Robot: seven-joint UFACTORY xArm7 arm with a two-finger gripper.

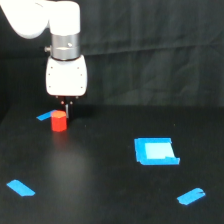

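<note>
A red block (59, 121) sits on the dark table toward the left side of the camera view. The white arm comes down from the upper left, and its gripper (67, 103) hangs close to the block's upper right edge. Its fingers are small and dark against the background, so the gap between them is unclear. Whether they touch the block does not show.
On the right lies a white square (158, 151) framed with blue tape. Blue tape strips mark the front left (20, 188), the front right (191, 196) and a spot behind the block (44, 116). The table's middle is clear.
</note>
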